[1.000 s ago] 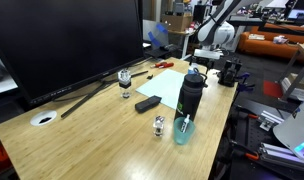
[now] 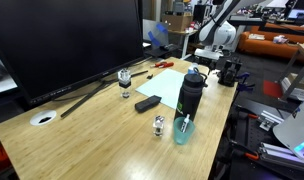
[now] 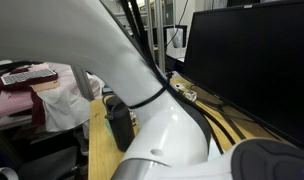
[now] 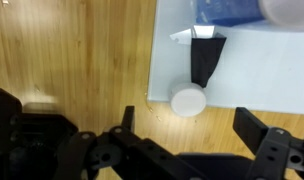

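My gripper is open in the wrist view, its two dark fingers wide apart. A round white piece (image 4: pixel 188 100) shows between and just beyond the fingertips, and neither finger touches it. Above it in the picture runs a short black strip (image 4: pixel 205 60). At the top edge is a blue and whitish object (image 4: pixel 227 10), cut off by the frame. These lie over a pale sheet (image 4: pixel 167 65) on the wooden table (image 4: pixel 92 60). In exterior view 2 the white arm (image 3: pixel 177 130) fills much of the picture, and its gripper cannot be made out.
A tall black canister (image 2: pixel 189 98) stands near the table's front edge, with a teal cup (image 2: pixel 184 131) beside it. A black case (image 2: pixel 147 103), small clear glass jar (image 2: pixel 158 125) and white-and-dark item (image 2: pixel 124 82) lie around it. The monitor (image 2: pixel 72 45) backs the table; its left part is clear.
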